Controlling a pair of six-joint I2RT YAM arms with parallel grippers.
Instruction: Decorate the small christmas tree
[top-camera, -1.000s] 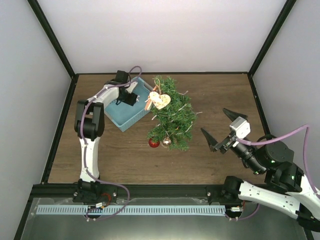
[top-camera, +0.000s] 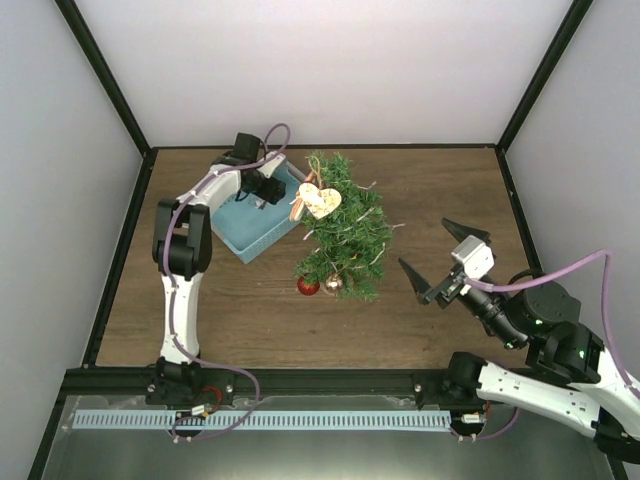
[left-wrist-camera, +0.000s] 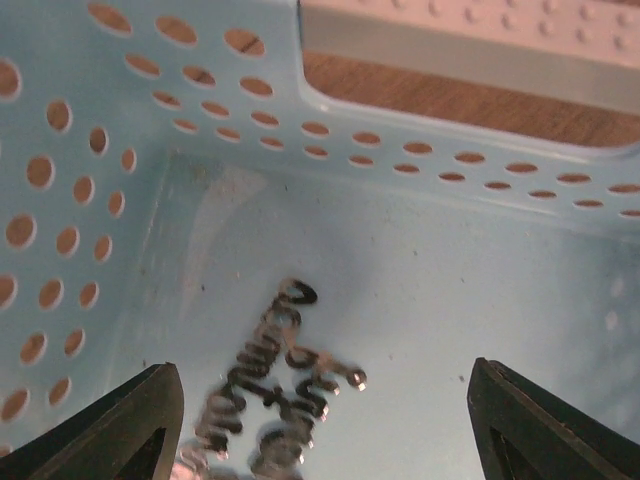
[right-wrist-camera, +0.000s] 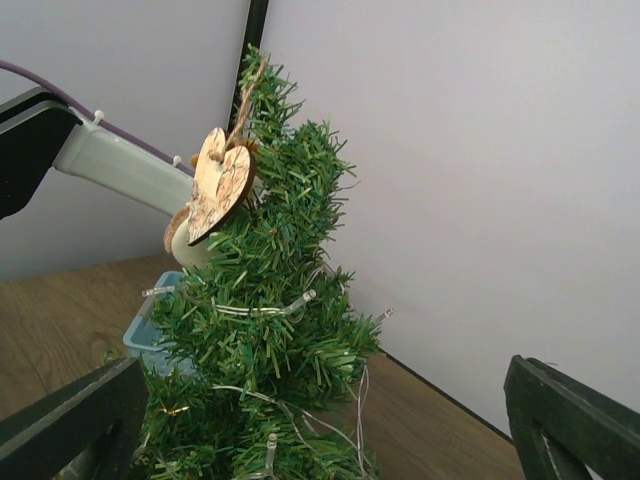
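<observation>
The small Christmas tree (top-camera: 350, 235) stands mid-table, carrying light wires, a wooden heart ornament (top-camera: 322, 201), a red ball (top-camera: 308, 287) and a silver ball (top-camera: 333, 283). My left gripper is open inside the blue basket (top-camera: 245, 240), above one small, shiny, script-shaped ornament (left-wrist-camera: 262, 350) on its floor; nothing is held. My right gripper (top-camera: 430, 257) stands open and empty to the right of the tree; in the right wrist view the tree fills the middle, beyond its fingers.
The basket sits close against the tree's left side. The wooden table (top-camera: 170, 330) is clear at the front. Walls bound the table at the back and sides.
My left gripper moved right over the basket within the last second. The right arm moved slightly.
</observation>
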